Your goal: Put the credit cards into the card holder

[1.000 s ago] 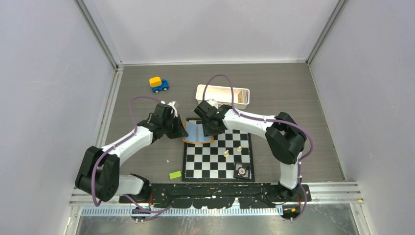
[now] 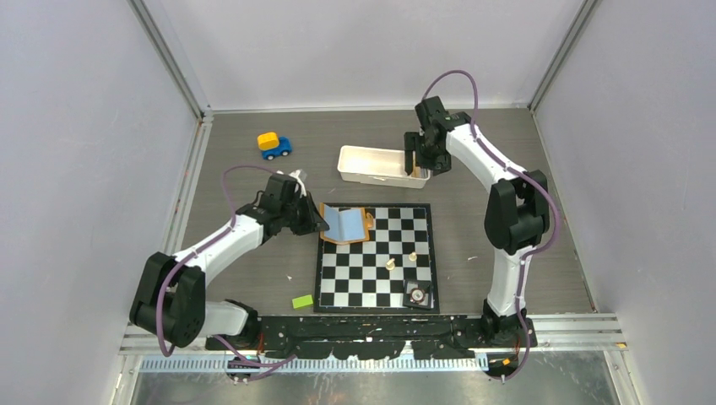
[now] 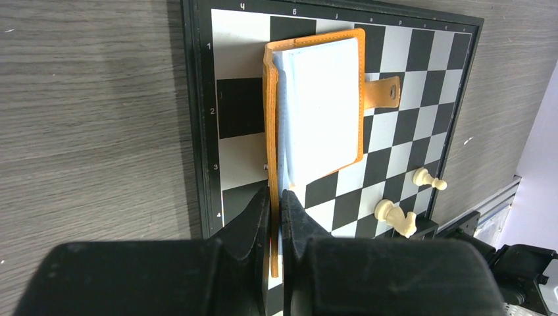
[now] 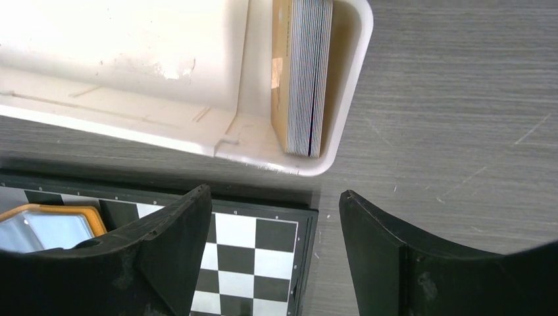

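Note:
The orange card holder (image 2: 346,225) lies spread open on the chessboard, its pale blue sleeves facing up and its strap to the right. My left gripper is shut on the holder's left edge, which passes between the fingertips. A tight stack of cards (image 4: 306,72) stands on edge inside the right end of the white tray (image 4: 164,135). In the right wrist view my right gripper is open with nothing between its fingers, and the cards are ahead of it. From above, that gripper partly covers the tray's right end.
The chessboard (image 2: 359,288) carries two pale chess pieces (image 3: 393,217) and a small black box (image 2: 418,294). A toy truck (image 2: 274,145) stands at the back left and a green block (image 2: 302,301) near the front. Table right of the tray is bare.
My right gripper has moved from the card holder back and right to the tray's right end. The left arm has hardly moved and stays at the holder's edge.

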